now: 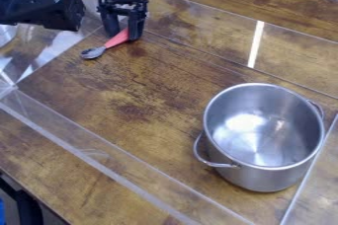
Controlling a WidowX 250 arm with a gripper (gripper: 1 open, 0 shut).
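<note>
My black gripper is at the upper left of the camera view, low over a spoon with a pink-red handle and a metal bowl pointing toward the lower left. The gripper's fingers are at or just above the handle's upper end; whether they are closed on it I cannot tell. A steel pot with side handles stands at the lower right, empty.
The wooden table is clear between the spoon and the pot. Clear plastic edges run along the left side and across the back. A white streak of reflected light shows on the clear plastic at the upper right.
</note>
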